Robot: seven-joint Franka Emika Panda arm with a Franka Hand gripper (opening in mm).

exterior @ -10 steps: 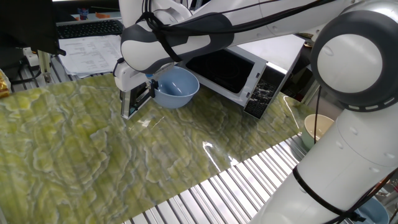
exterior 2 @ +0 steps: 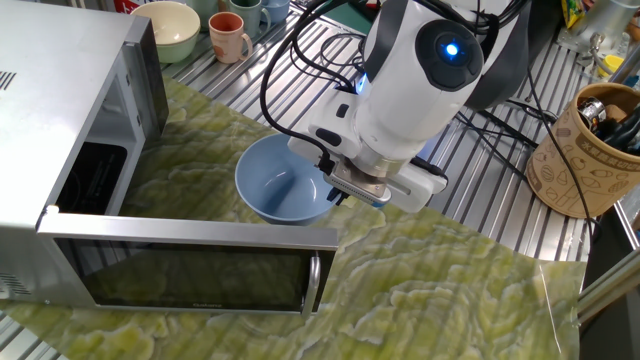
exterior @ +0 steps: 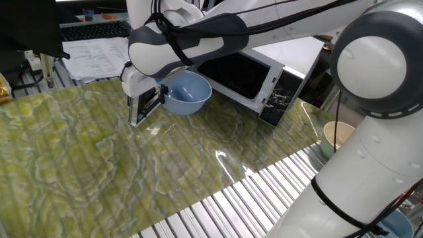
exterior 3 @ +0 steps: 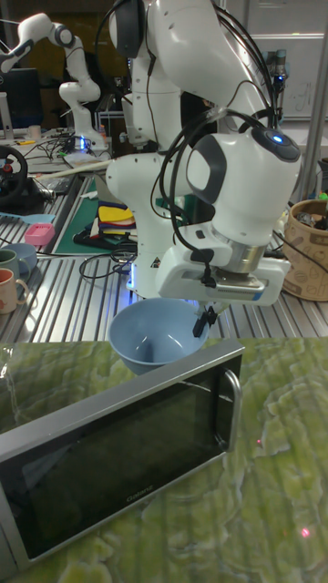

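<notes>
A light blue bowl point(exterior: 188, 92) sits upright in front of the open microwave point(exterior 2: 70, 120), whose door point(exterior 2: 190, 265) stands swung out beside it. In the third exterior view the door hides the lower part of the bowl point(exterior 3: 155, 335). My gripper point(exterior 3: 205, 321) points down at the bowl's rim, its dark fingertips close to or touching the edge on the side away from the microwave. Whether the rim is pinched between them does not show clearly. The bowl looks empty in the second exterior view.
A cream-and-green bowl point(exterior 2: 168, 30) and a pink mug point(exterior 2: 229, 38) stand behind the microwave. A brown utensil bucket point(exterior 2: 580, 150) stands on the far side of the arm. The green marbled mat point(exterior: 73, 158) is clear over a wide stretch.
</notes>
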